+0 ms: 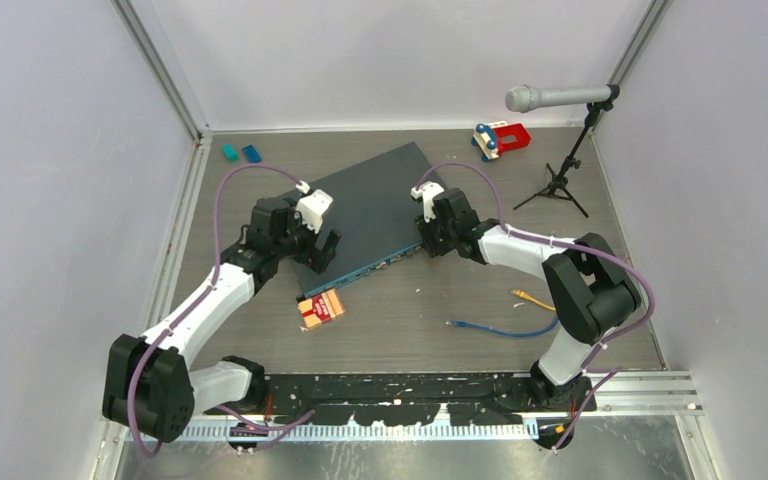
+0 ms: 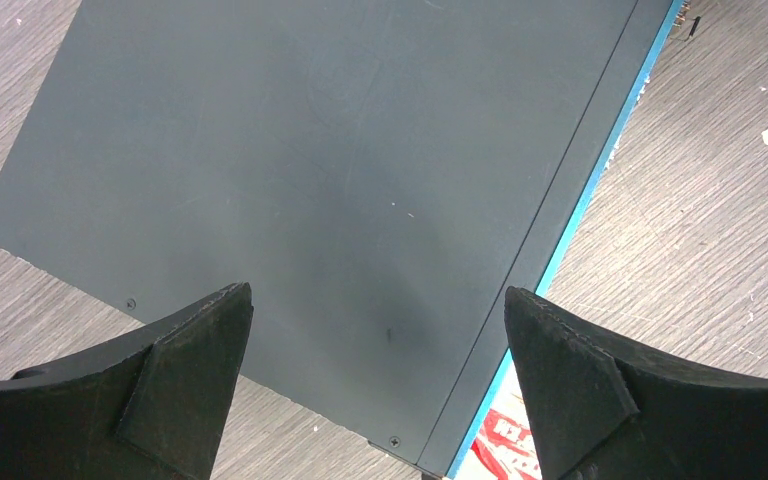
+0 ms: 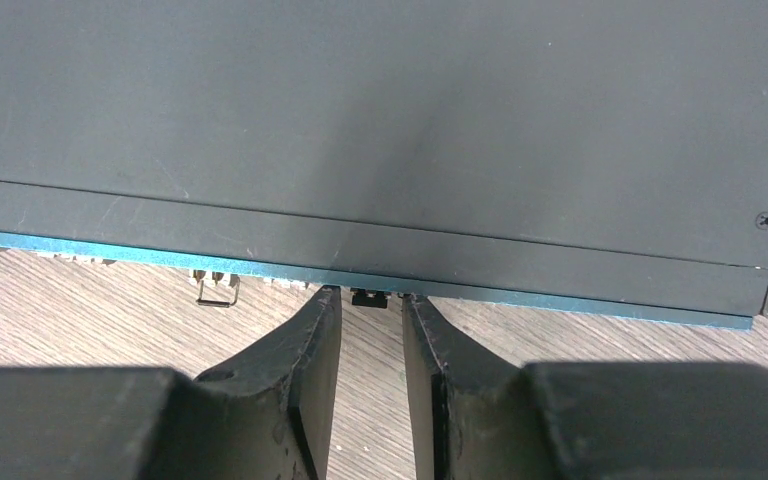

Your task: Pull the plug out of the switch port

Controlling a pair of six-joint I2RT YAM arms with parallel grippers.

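A dark grey switch panel (image 1: pixel 360 200) lies tilted on the floor, its blue front edge carrying a row of ports. In the right wrist view a small black part (image 3: pixel 370 300) sticks out under that edge, between the fingertips of my part-open right gripper; I cannot tell whether they touch it. A metal latch (image 3: pixel 216 300) sits further left on the edge. My left gripper stands open over the switch's left end, nothing between its fingers.
A red-and-white packet (image 1: pixel 321 308) lies by the switch's left corner. Blue (image 1: pixel 495 331) and yellow (image 1: pixel 532 298) cables lie at front right. A microphone stand (image 1: pixel 560 180) and toy truck (image 1: pixel 500 140) stand at back right.
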